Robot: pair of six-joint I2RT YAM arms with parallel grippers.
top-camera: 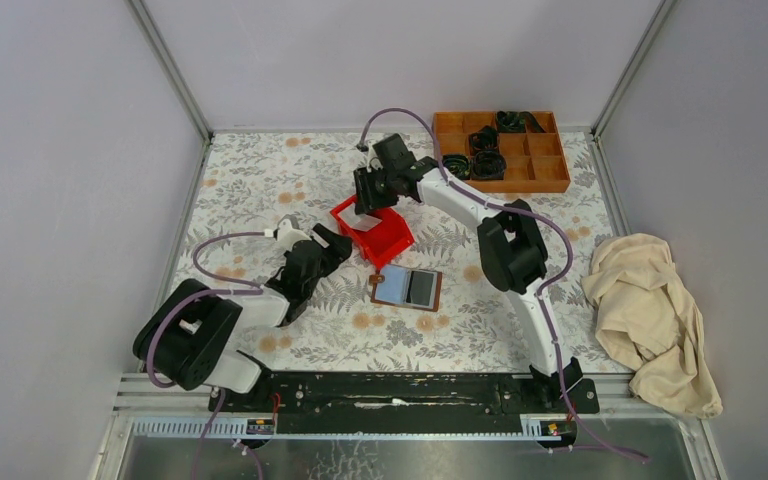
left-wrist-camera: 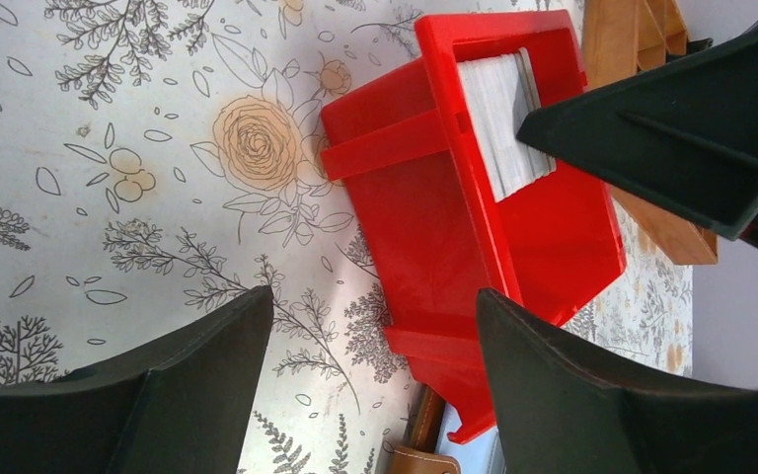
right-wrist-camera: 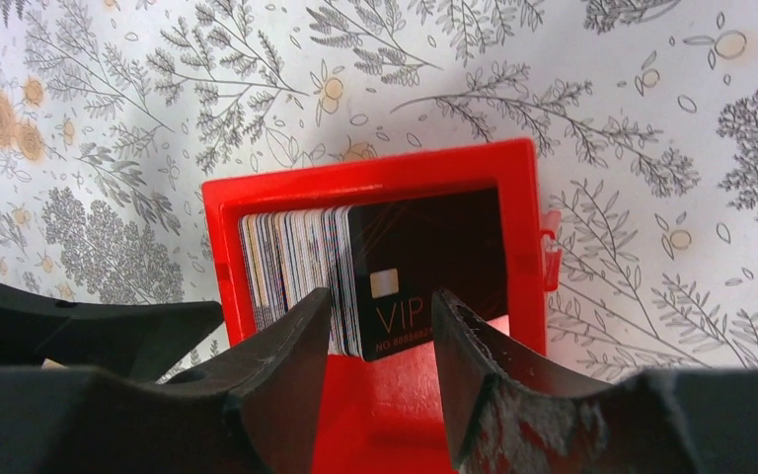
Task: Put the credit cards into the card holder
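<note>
A red box (top-camera: 385, 240) holds a stack of cards (right-wrist-camera: 291, 272) on edge, a black VIP card (right-wrist-camera: 424, 257) at its front in the right wrist view. My right gripper is open over the cards, its fingertips at the stack and black card. My left gripper is open just left of the box. Below the box lies the card holder (top-camera: 405, 287), brown with blue and dark panels, partly seen in the left wrist view.
A wooden compartment tray (top-camera: 535, 170) with dark coiled items stands at the back right. A beige cloth (top-camera: 650, 320) lies at the right edge. The table's left part is clear.
</note>
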